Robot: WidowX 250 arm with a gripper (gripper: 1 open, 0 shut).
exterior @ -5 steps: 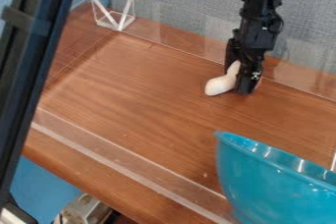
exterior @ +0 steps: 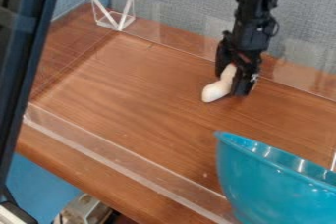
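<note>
A white, elongated object (exterior: 215, 89) lies on the wooden table (exterior: 138, 90) toward the back right, tilted up at its far end. My black gripper (exterior: 235, 79) is down at the table around that object's upper part, its fingers partly hiding it. The gripper looks open, though the far finger is hard to make out.
A teal bowl (exterior: 269, 179) fills the front right. A clear plastic stand (exterior: 112, 16) is at the back left. Clear strips edge the table at the back and front. The middle and left of the table are clear. A dark frame runs down the left side.
The white object has shifted slightly, its lower end now a little lower and further left in view. My gripper has moved very slightly with it.
</note>
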